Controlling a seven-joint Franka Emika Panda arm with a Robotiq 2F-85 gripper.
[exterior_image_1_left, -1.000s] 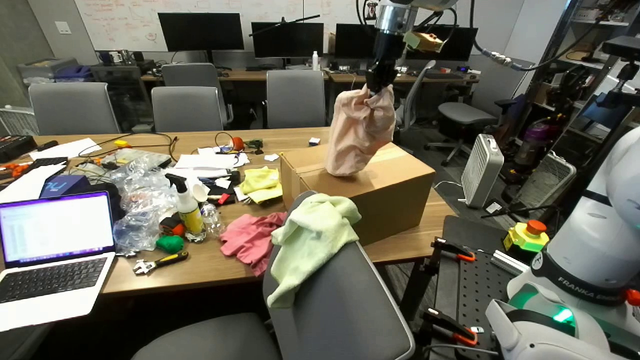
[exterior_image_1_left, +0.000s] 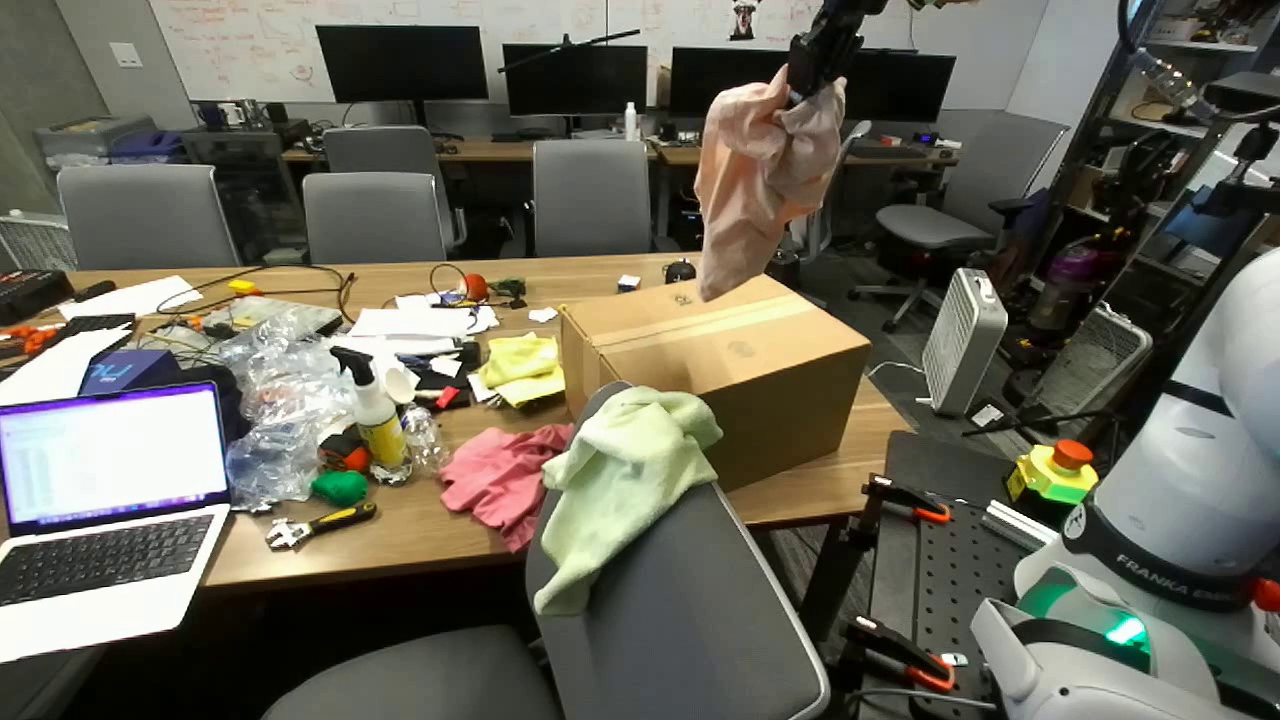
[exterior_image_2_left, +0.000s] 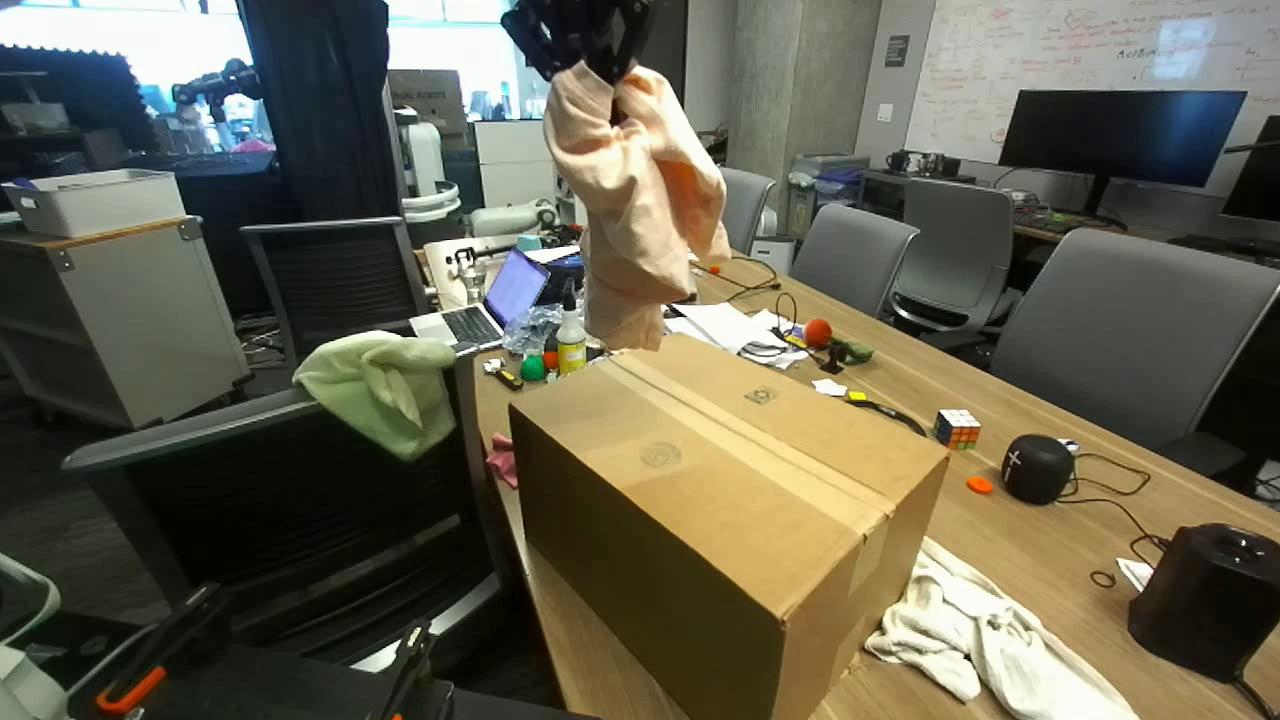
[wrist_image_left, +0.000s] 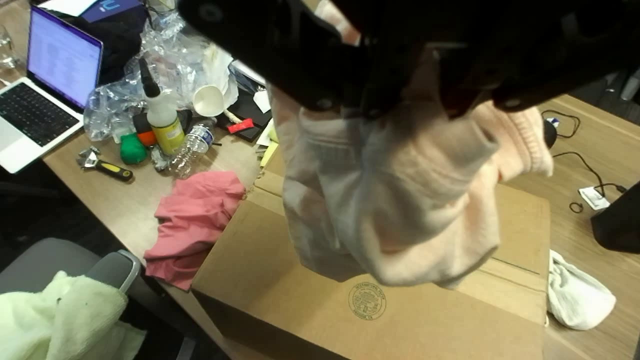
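A pale pink cloth garment (exterior_image_1_left: 768, 180) hangs in loose folds from my gripper (exterior_image_1_left: 806, 96), which is shut on its upper part. In exterior view 2 the same cloth (exterior_image_2_left: 636, 198) dangles over the far part of the cardboard box (exterior_image_2_left: 720, 480), with the gripper (exterior_image_2_left: 609, 72) at the top edge of the picture. The wrist view has the cloth (wrist_image_left: 390, 198) filling the middle, the box top (wrist_image_left: 270, 264) below it. The dark fingers cover where the fabric is pinched. In exterior view 2 the cloth's lower end reaches near the box's far edge; whether it touches cannot be told.
A light green cloth (exterior_image_1_left: 630, 480) drapes over the chair back (exterior_image_1_left: 696, 588). On the table lie a dark pink cloth (exterior_image_1_left: 504, 474), a yellow cloth (exterior_image_1_left: 524, 366), a spray bottle (exterior_image_1_left: 381, 420) and a laptop (exterior_image_1_left: 114, 480). White cloth (exterior_image_2_left: 996, 636) lies beside the box.
The gripper has risen and shifted right in exterior view 1, carrying the pale pink cloth with it. The cloth's lower end has lifted and swung into a narrower point. The box and other cloths have not moved.
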